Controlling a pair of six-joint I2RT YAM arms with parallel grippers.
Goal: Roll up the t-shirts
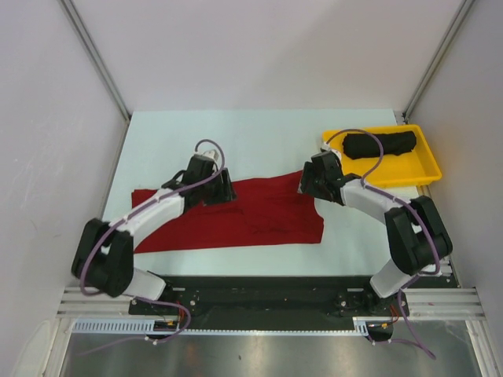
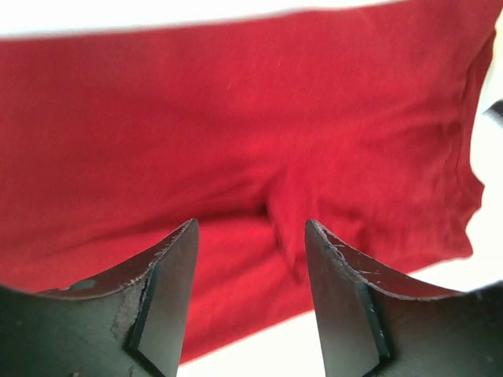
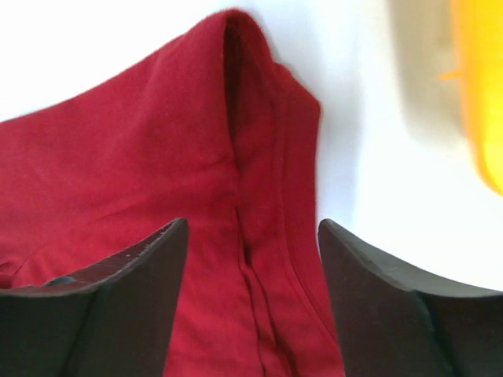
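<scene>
A red t-shirt (image 1: 267, 228) lies spread across the middle and left of the white table, with its right edge folded over in a narrow, creased band (image 3: 291, 173). My left gripper (image 1: 220, 192) is above the shirt's left-middle part; in its wrist view the fingers (image 2: 165, 290) stand apart over cloth, holding nothing. My right gripper (image 1: 310, 181) is over the folded right edge near the back corner; its fingers (image 3: 134, 298) are apart, with nothing held between them.
A yellow tray (image 1: 424, 161) at the back right holds a black rolled cloth (image 1: 380, 144), close beside the right gripper. Bare table (image 1: 251, 133) runs along the back and front of the shirt.
</scene>
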